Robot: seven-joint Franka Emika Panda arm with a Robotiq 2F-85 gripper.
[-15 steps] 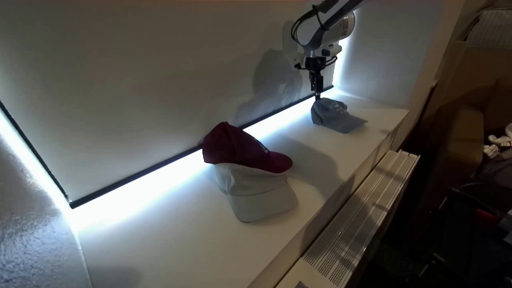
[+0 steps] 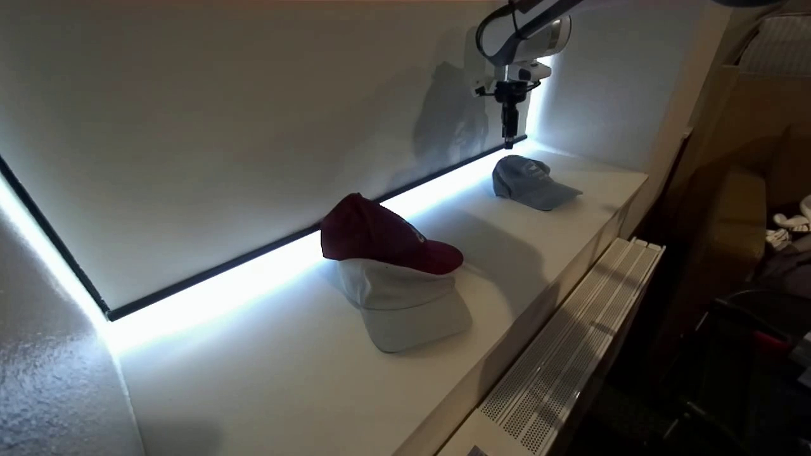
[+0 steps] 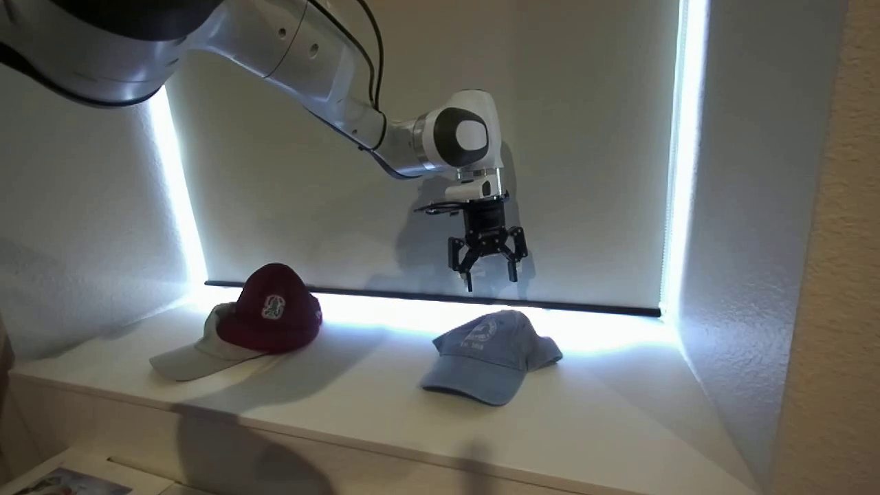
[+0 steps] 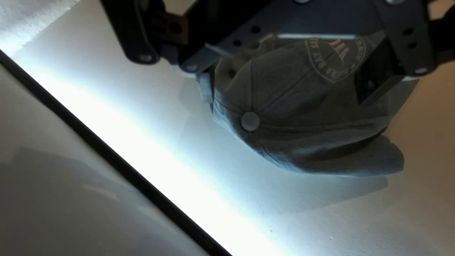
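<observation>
A blue-grey cap (image 3: pixel 491 350) with a pale badge rests on the white sill, its brim towards the room. Directly over it, clear of the fabric in exterior view 2, hangs my gripper (image 3: pixel 491 280), open and pointing down with nothing between its fingers. Seen from the wrist, the crown of the cap (image 4: pixel 290 111) with its top button lies beneath the spread fingers. Along the sill, a maroon cap (image 2: pixel 372 235) sits partly on top of a light grey cap (image 2: pixel 414 311), hiding much of the grey crown.
The sill (image 2: pixel 266 387) is bare between and around the caps. Behind it hangs a blind with a dark bottom bar (image 3: pixel 396 294), bright light showing below. A side wall (image 3: pixel 742 247) bounds the right end. A radiator (image 2: pixel 562 327) runs below the front edge.
My gripper has risen slightly and shifted a little to the right in exterior view 1, away from the blue-grey cap. The caps have stayed where they were. The blind's lower left corner moved slightly.
</observation>
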